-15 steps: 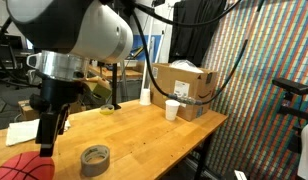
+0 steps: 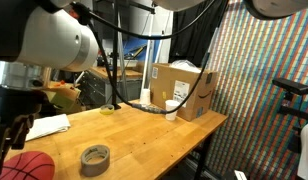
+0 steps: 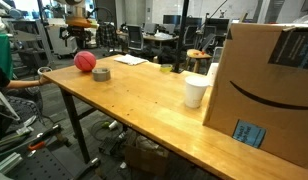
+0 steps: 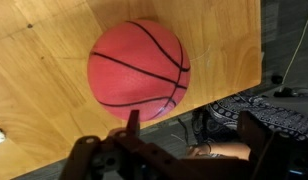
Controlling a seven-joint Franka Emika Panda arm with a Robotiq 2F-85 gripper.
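Observation:
A red ball [image 4: 139, 68] with black basketball seams rests on the wooden table near its edge, and the wrist view looks down on it. My gripper stands open, its two dark fingers wide apart with nothing between them. The ball lies mostly ahead and to the left of that gap, apart from the fingers as far as I can tell. In exterior view 1 the ball [image 2: 27, 167] is cut off at the lower left, with the gripper [image 2: 11, 138] over it. Exterior view 2 shows the ball [image 3: 85, 62] at the table's far left end.
Beside the ball lies a grey tape roll [image 3: 101, 74]. A white cup [image 3: 196, 91] and a large cardboard box [image 3: 262, 95] occupy the other end. A white cloth or paper [image 2: 48, 126] and a yellow roll [image 2: 106, 109] lie farther back. The table's middle is clear.
In exterior view 1, the arm and gripper are farther left over the ball than about a second ago. Ball, tape roll and cup have kept their places.

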